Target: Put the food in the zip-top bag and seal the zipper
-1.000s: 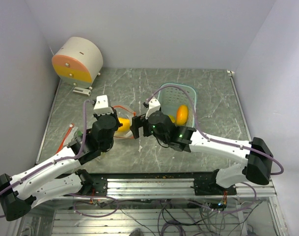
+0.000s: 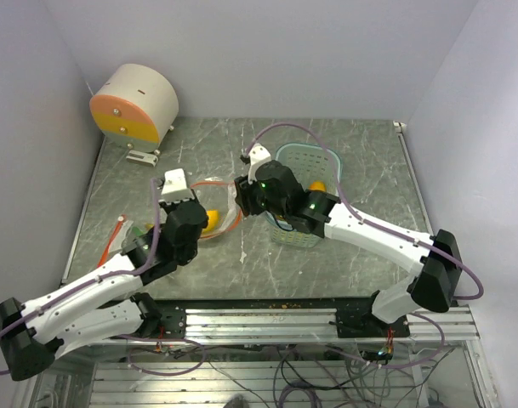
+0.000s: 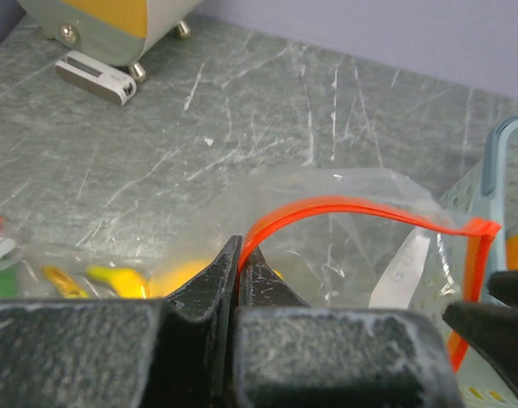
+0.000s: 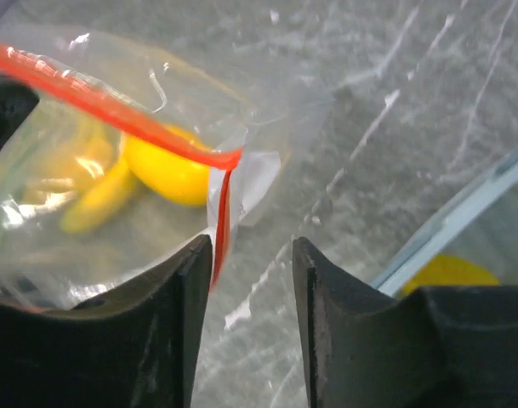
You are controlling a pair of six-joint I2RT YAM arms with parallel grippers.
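The clear zip bag with orange edging (image 3: 344,204) has yellow food inside (image 4: 165,166). My left gripper is shut on the bag's orange-edged rim, seen in the left wrist view. My right gripper stands part open at the bag's right end; in the right wrist view the orange edge runs down beside its left finger, and whether it touches is unclear. More bagged items (image 3: 114,280) lie to the left, with yellow and green shapes.
A pale green basket (image 2: 305,155) with orange and yellow items stands right of the bag. A rounded white box with a yellow and orange front (image 2: 133,93) sits at the back left. The counter behind the bag is clear.
The right gripper moved slightly back. The left arm shifted toward the front left and back, and the bag's opening changed shape with it.
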